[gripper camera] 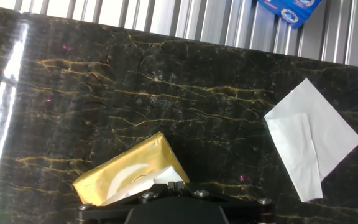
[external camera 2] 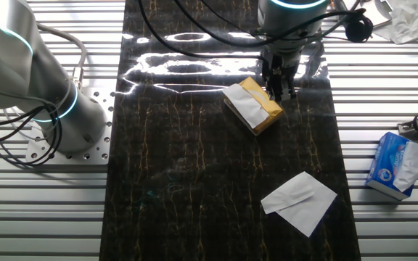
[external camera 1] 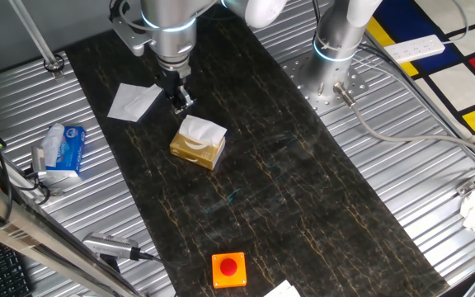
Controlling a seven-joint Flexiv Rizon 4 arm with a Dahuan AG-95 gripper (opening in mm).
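Note:
A gold tissue box (external camera 1: 195, 152) stands on the dark marbled mat, a white tissue (external camera 1: 202, 129) sticking out of its top. Just behind it in exterior view 1, my gripper (external camera 1: 184, 106) points down over the mat. The wrist view has the fingertips of the gripper together at the bottom edge, with nothing showing between them. They overlap the near part of the gold box (gripper camera: 132, 171) and its tissue there; contact cannot be judged. A folded white tissue (external camera 2: 300, 202) lies flat on the mat, apart from the box.
A blue tissue box (external camera 1: 70, 151) sits on the ribbed metal surface beside the mat. An orange box with a red button (external camera 1: 229, 270) is at the mat's near end. The mat's middle is clear. Black cables (external camera 2: 194, 52) hang near the arm.

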